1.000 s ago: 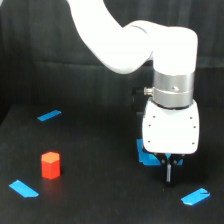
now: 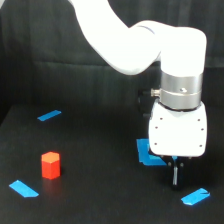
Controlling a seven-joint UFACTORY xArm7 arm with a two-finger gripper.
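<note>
A red-orange hexagonal block (image 2: 50,165) sits on the dark table at the left, well apart from my gripper. The white arm comes down from the top, and my gripper (image 2: 175,178) points downward on the right side. Its fingers are thin and dark against the black surface, so whether the fingers are open or shut is unclear. Nothing can be made out between them. A blue square (image 2: 147,154) lies just left of the fingers, partly hidden behind the white hand.
Blue strips mark the table at the far left (image 2: 49,115), the near left (image 2: 23,188) and the near right (image 2: 195,197). Bare dark table (image 2: 105,165) stretches between the block and the blue square.
My gripper has shifted a little to the right and lower in the view, uncovering slightly more of the blue square's left part. The block and strips stay where they were.
</note>
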